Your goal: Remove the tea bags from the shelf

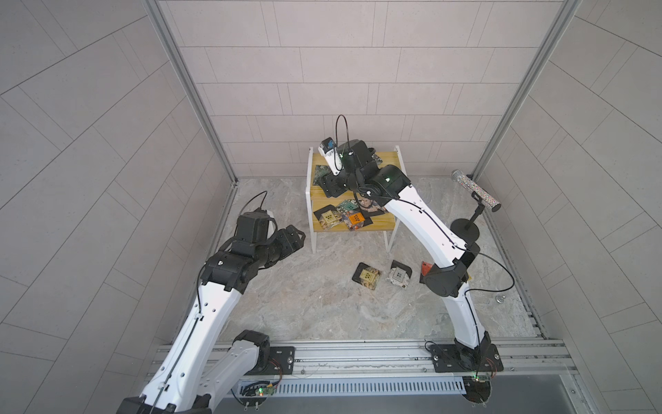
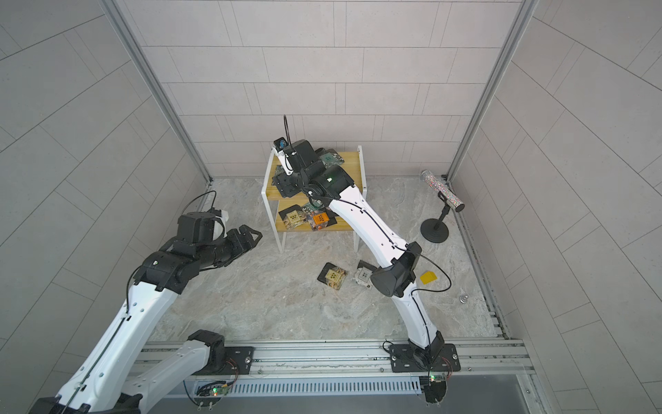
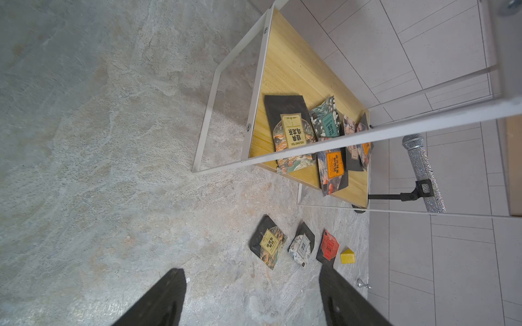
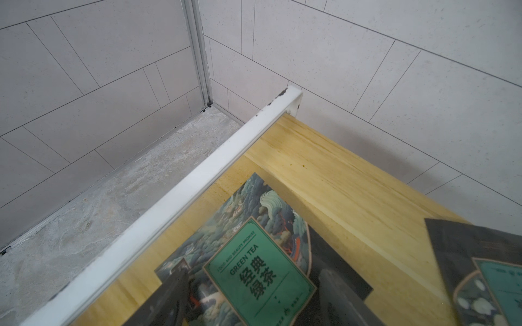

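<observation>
A green tea bag (image 4: 261, 271) with a black backing lies slanted on the top board of the shelf (image 4: 326, 163). Above its near part, my right gripper is open, a finger to each side; whether they touch the bag is hidden. Another green-labelled bag (image 4: 489, 271) lies further right on that board. On the lower board are a yellow-labelled bag (image 3: 293, 130), an orange-labelled bag (image 3: 333, 163) and several others. My left gripper (image 1: 295, 238) hangs open and empty, left of the shelf's front.
Three bags lie on the floor before the shelf: yellow (image 3: 269, 241), white (image 3: 300, 244) and red (image 3: 328, 247). A yellow block (image 3: 348, 256) and a microphone on a stand (image 2: 434, 231) are at right. Floor at left front is clear.
</observation>
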